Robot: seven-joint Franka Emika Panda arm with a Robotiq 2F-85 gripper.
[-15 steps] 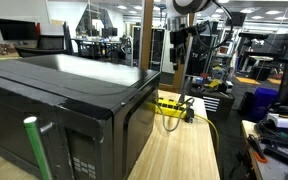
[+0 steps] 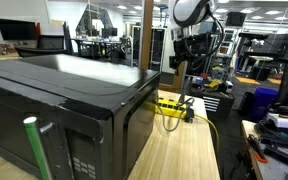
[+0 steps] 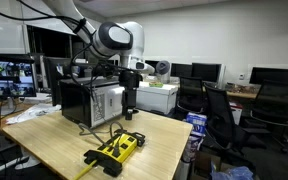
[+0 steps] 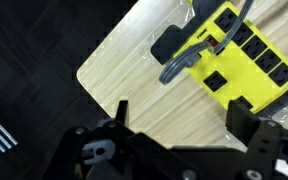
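My gripper is open, its two dark fingers apart at the lower edge of the wrist view with nothing between them. Past the fingers, a yellow power strip (image 4: pixel 254 62) with black sockets lies on the wooden table; a dark plug with a grey cord (image 4: pixel 189 62) is at its near end. In exterior view 2 the yellow strip (image 3: pixel 114 153) rests near the table's front edge, and the gripper hangs above the table, clear of it. A black microwave-like box (image 2: pixel 79 100) fills the left of exterior view 1.
The wooden tabletop (image 3: pixel 169 132) is mostly bare to the right of the strip. Dark cords (image 3: pixel 89 130) trail around the strip. Past the table edge, the floor holds a blue box (image 3: pixel 196 128) and office chairs (image 3: pixel 274 105).
Over the last second the arm has come lower and appears larger in exterior view 1. The strip and the black box have not moved.
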